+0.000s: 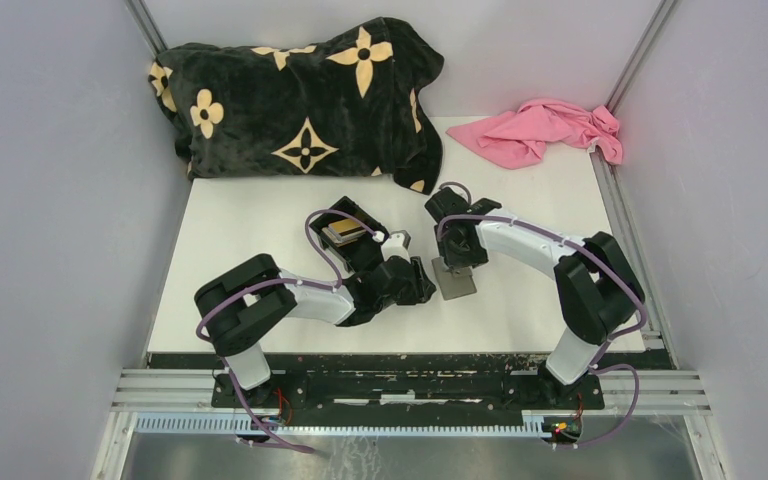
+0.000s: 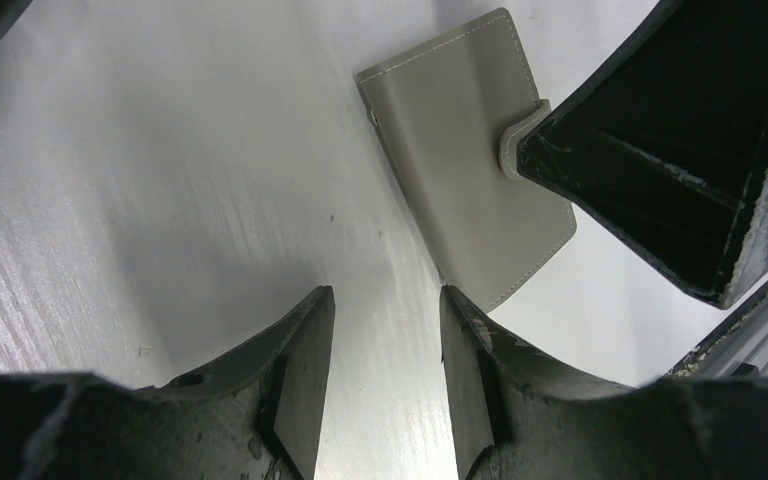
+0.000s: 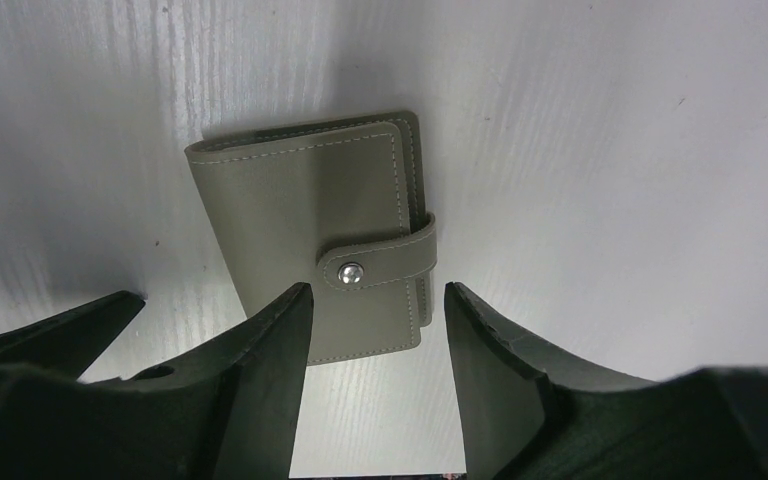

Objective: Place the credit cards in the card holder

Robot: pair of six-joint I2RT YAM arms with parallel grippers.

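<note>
A grey-olive card holder lies closed on the white table, its snap strap fastened. My right gripper hovers over it, fingers open with nothing between them. My left gripper is low beside the holder's left, its fingers part open and empty. A black open box behind my left arm holds stacked gold and dark cards, partly hidden by that arm.
A dark patterned plush fills the back left, a pink cloth the back right. The table's right side is clear, apart from the pink cloth at the back.
</note>
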